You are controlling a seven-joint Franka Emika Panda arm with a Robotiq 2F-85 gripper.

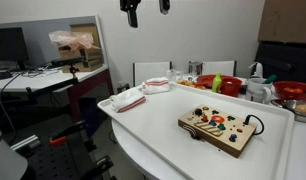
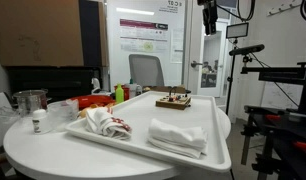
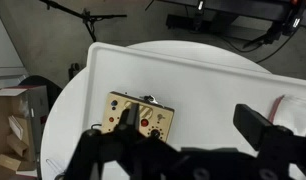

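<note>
High above the table, my gripper is open, its two dark fingers spread with nothing between them. It also shows at the top of exterior view 2, well clear of everything. A wooden board carrying several small coloured pieces lies flat on the white tray, with a black cord or loop at its right end. From the wrist view, the board appears below me, its lower part hidden behind the gripper. Two cloths rest on the tray: a folded white one and a crumpled one with red marks.
Along the tray's far side in exterior view 1 stand a red bowl, a green bottle and other kitchen items. A metal pot and a small white bottle share the table. The tray's middle is bare.
</note>
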